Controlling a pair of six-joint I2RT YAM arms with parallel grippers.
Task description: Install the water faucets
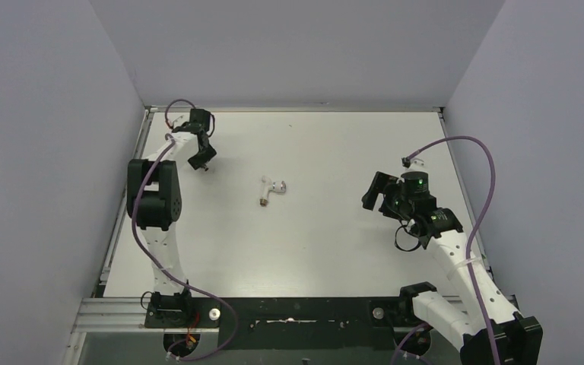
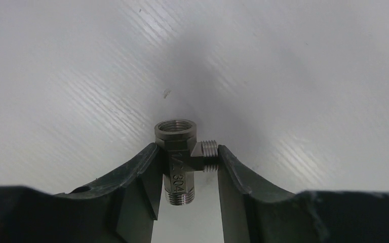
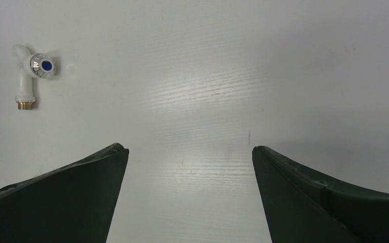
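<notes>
A grey metal tee fitting (image 2: 180, 164) with threaded ends is pinched between the fingertips of my left gripper; one finger touches its body, the other its threaded side branch. Its wide socket end faces up in the left wrist view. From above, my left gripper (image 1: 201, 158) is at the table's far left. The white faucet (image 1: 268, 190) lies near the table's middle, its brass threaded end (image 3: 25, 106) pointing toward the near side and its clear knob with a blue cap (image 3: 43, 66) to the right. Over the right side, my right gripper stands wide open and empty.
Bare white table (image 1: 327, 243) surrounds the faucet, with wide free room between the two arms. Grey walls (image 1: 304, 53) close in the back and both sides. Purple cables (image 1: 490, 175) loop along both arms.
</notes>
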